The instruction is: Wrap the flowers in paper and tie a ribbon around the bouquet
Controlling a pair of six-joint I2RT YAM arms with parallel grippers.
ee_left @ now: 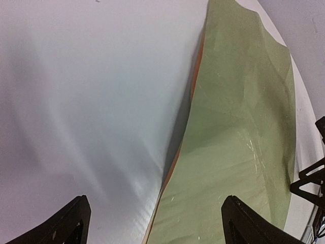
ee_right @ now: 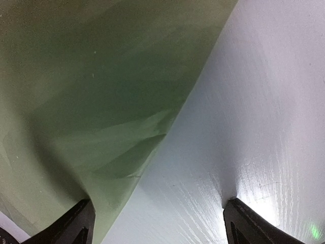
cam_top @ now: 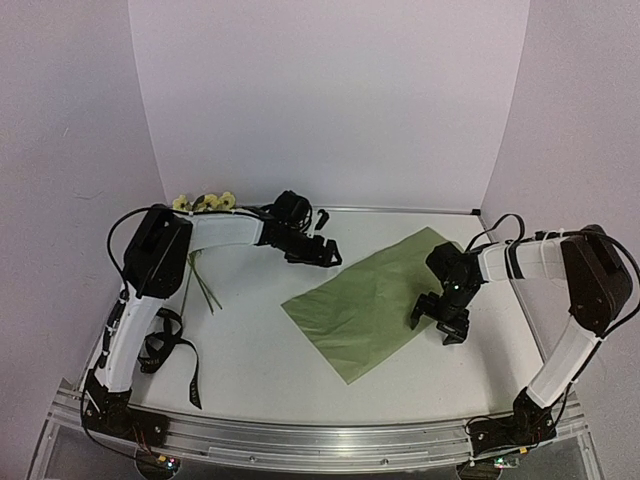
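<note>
A green wrapping sheet [cam_top: 350, 305] lies flat, slanted across the middle of the table. Over its back left edge, my left gripper [cam_top: 327, 238] stands open, one finger above the sheet; in the left wrist view its fingers are wide apart with nothing between them. My right gripper [cam_top: 435, 327] is at the sheet's right edge, also open. In the right wrist view, one finger [ee_right: 76, 223] is over the green sheet [ee_right: 101, 101] and the other over white table. The yellow flowers [cam_top: 211, 202] lie at the back left, partly hidden by my left arm. A black ribbon [cam_top: 165, 345] lies loosely coiled at the left.
Flower stems [cam_top: 205, 285] reach forward from beneath the left arm. Walls stand at the back and both sides, and a metal rail [cam_top: 330, 440] runs along the front. Table between ribbon and sheet is clear.
</note>
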